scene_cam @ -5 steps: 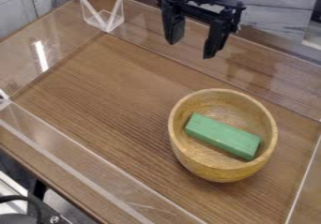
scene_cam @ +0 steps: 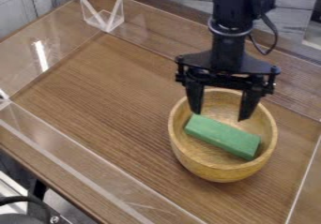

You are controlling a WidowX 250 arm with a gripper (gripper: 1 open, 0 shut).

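My gripper (scene_cam: 219, 101) is lowered over the back part of a round wooden bowl (scene_cam: 193, 167), its two dark fingers apart. A green rectangular block (scene_cam: 222, 135) lies in the bowl, tilted diagonally, below and in front of the fingers. I see nothing held between the fingers.
The wooden table (scene_cam: 88, 115) is clear to the left of the bowl. A small clear plastic or wire object (scene_cam: 103, 17) stands at the back left. Clear plastic walls run along the table's edges.
My gripper has come down and forward from the back of the table to over the bowl. The bowl and green block look unmoved.
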